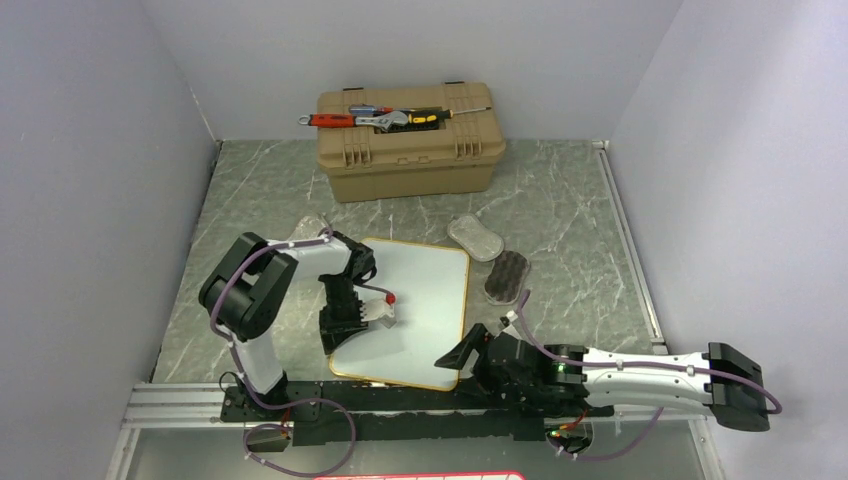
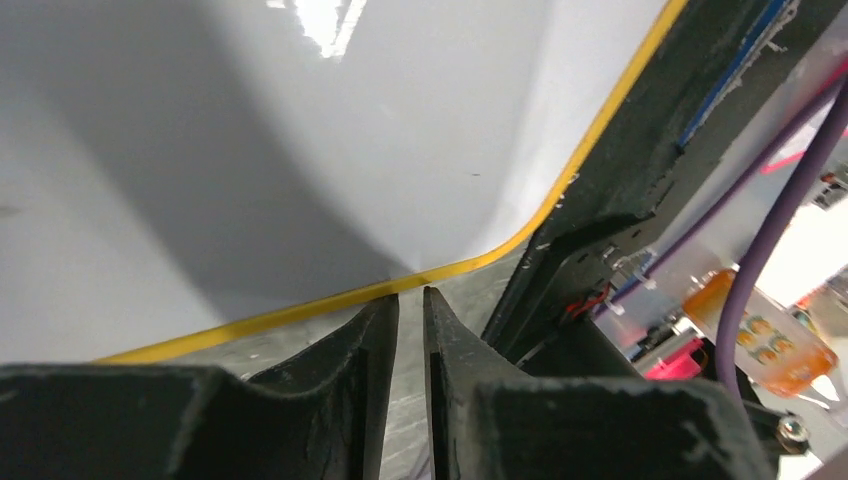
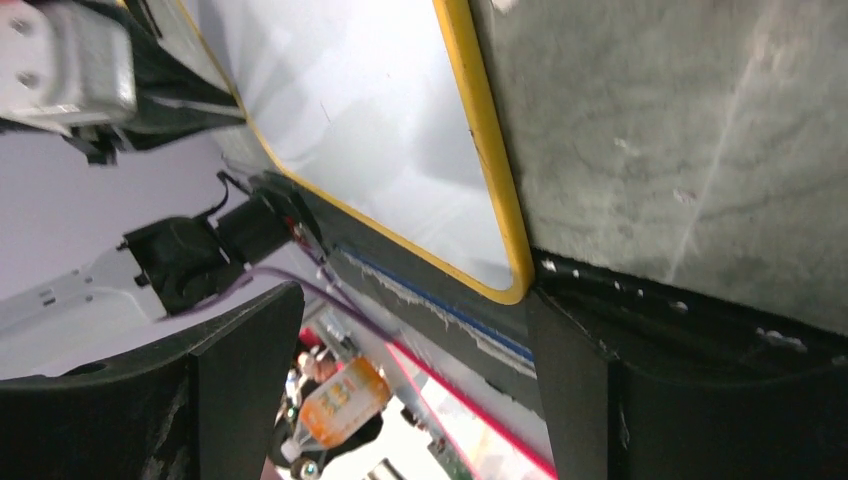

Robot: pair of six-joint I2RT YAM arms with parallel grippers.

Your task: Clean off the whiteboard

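Observation:
The whiteboard (image 1: 415, 300), white with a yellow rim, lies flat with its near edge beside the dark front strip. Over its left near corner hangs my left gripper, fingers slightly apart and pointing at the rim; nothing shows between them. At the right near corner, my right gripper has its fingers wide apart, one fingertip close to or against the yellow corner; contact is unclear. A light grey pad (image 1: 475, 237) and a darker pad (image 1: 507, 277) rest off the board's right side. No clear writing shows on the visible board surface.
A tan toolbox (image 1: 410, 165) with tools on its lid stands at the back. Part of a pale object (image 1: 310, 226) shows behind the left arm. Grey walls close off both sides. Free table lies to the right of the pads.

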